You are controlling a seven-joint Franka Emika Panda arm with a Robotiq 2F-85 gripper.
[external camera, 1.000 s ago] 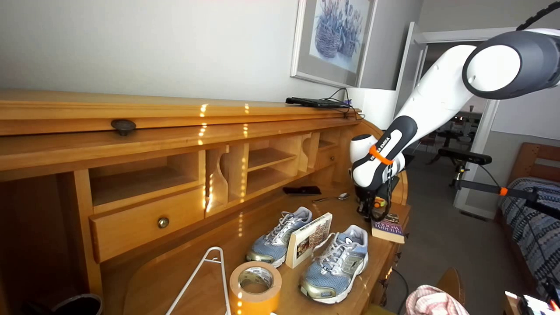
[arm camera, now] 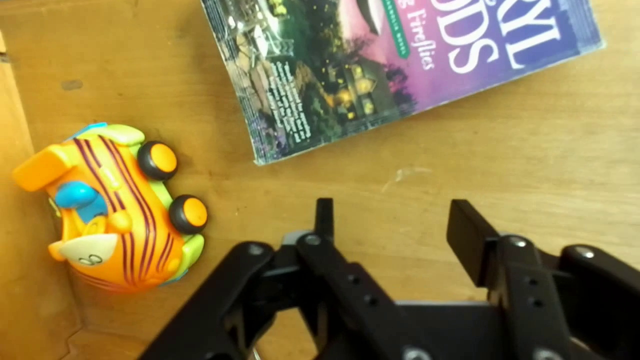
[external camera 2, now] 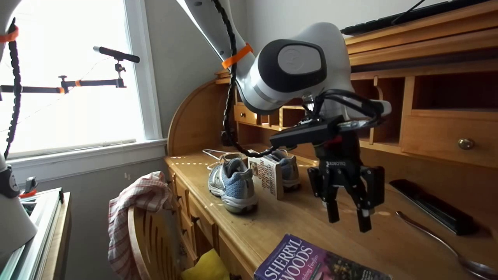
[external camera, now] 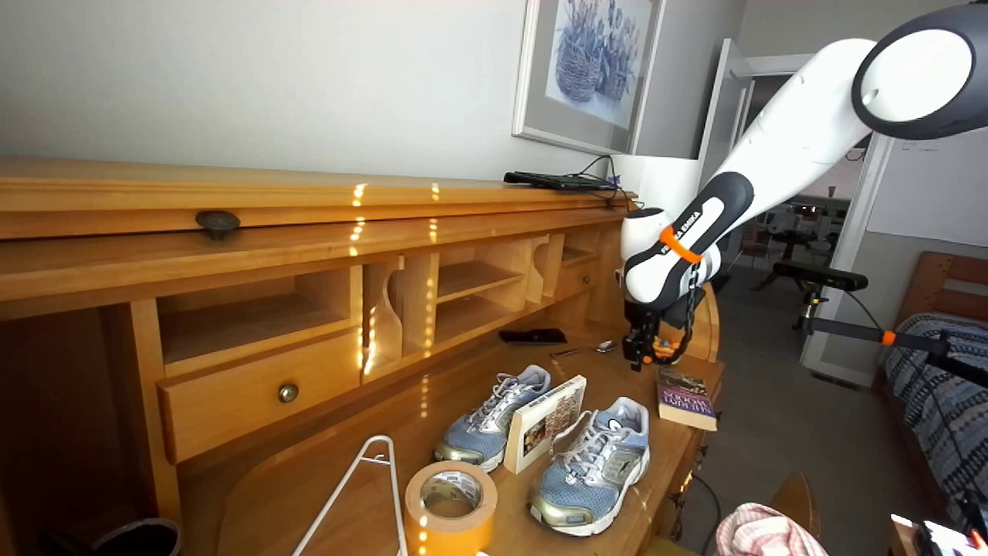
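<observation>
My gripper hangs above the desk with its two fingers spread apart and only bare wood showing between them. In the second exterior view the gripper (external camera 2: 348,221) points downward, clear of the desktop. The purple paperback book (arm camera: 384,66) lies flat, just beyond my fingertips in the wrist view; its near part (external camera 2: 313,263) shows at the bottom of the second exterior view. An orange striped toy car (arm camera: 123,210) sits to the left in the wrist view, beside the desk's side wall.
Two blue-grey sneakers (external camera: 593,472) flank an upright book (external camera: 546,422). An orange tape roll (external camera: 451,510) and a white hanger (external camera: 356,491) lie nearer the first camera. A spoon (external camera 2: 436,238) and a black case (external camera 2: 434,205) rest by the cubbies.
The arm and gripper have risen from lower over the desk near the book. The book appears shifted very slightly; the shoes, tape and hanger are where they were.
</observation>
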